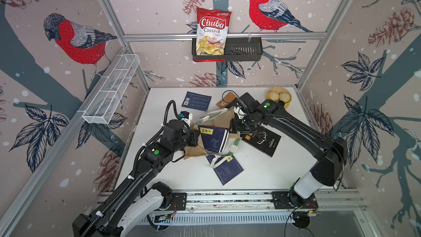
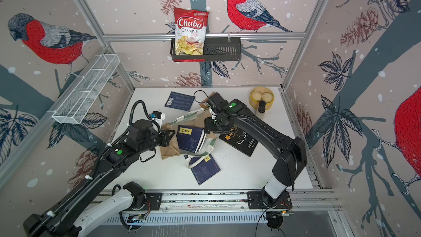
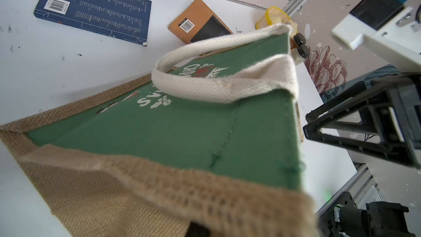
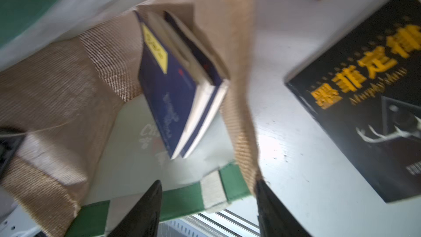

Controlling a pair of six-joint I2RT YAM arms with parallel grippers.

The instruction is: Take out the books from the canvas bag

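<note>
The burlap bag (image 1: 195, 149) lies open with a green outer face and white straps (image 3: 228, 87). Navy books (image 1: 212, 138) are inside; the right wrist view shows them bunched together (image 4: 168, 101). My left gripper (image 1: 193, 138) is at the bag's left side, shut, with nothing seen between its fingers. My right gripper is over the bag's right side, fingers apart, with no book between them; that view is blurred.
A navy book (image 1: 196, 101) and a brown book (image 3: 188, 22) lie at the back, a black book (image 1: 267, 142) at right, another navy book (image 1: 228, 173) in front. A yellow container (image 2: 261, 96) stands back right.
</note>
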